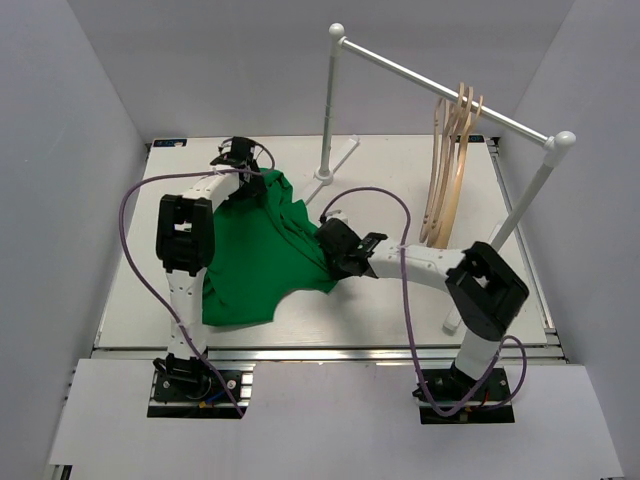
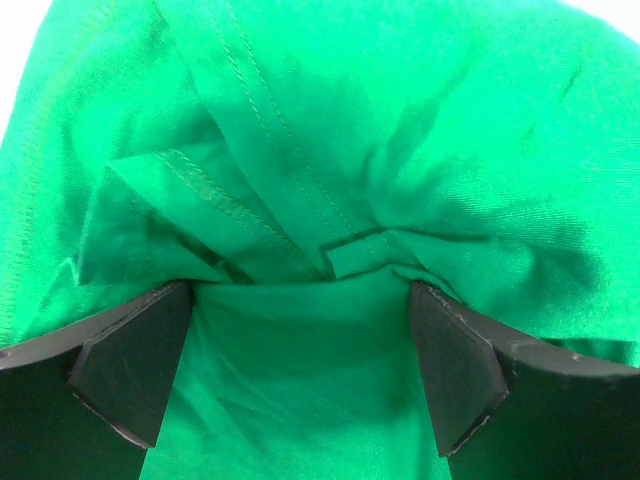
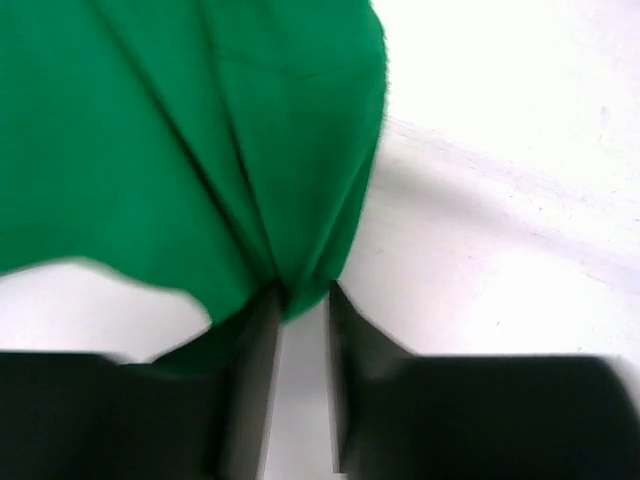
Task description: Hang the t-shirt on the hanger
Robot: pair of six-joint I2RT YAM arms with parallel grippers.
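Observation:
The green t-shirt (image 1: 250, 260) lies creased on the left half of the white board. My left gripper (image 1: 243, 168) is at its upper edge; in the left wrist view its open fingers (image 2: 120, 370) press into folded cloth. My right gripper (image 1: 340, 250) is at the shirt's right edge. In the right wrist view its blurred fingertips (image 3: 340, 320) sit part open at a narrow fold of cloth (image 3: 290, 180); whether they grip it is unclear.
A white rack (image 1: 390, 65) stands at the back and right, with several wooden hangers (image 1: 450, 170) on its bar. Bare board lies below the hangers and along the left edge.

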